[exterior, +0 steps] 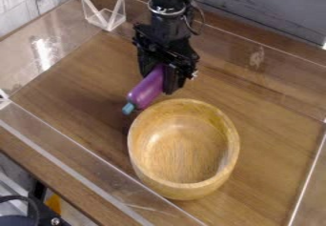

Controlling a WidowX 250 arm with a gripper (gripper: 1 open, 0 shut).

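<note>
The black gripper [166, 70] is in the upper middle of the camera view, shut on a purple cylindrical object [148, 87] with a light teal tip. The object hangs tilted, tip toward the lower left, just above and left of the back rim of a large light wooden bowl [185, 149]. The bowl stands empty in the lower middle of the table. Whether the object touches the table is hard to tell.
The wooden table [71, 87] is mostly clear left and right of the bowl. A clear plastic holder [105, 12] stands at the back left. A wall runs along the back, and clear edging lines the table's sides.
</note>
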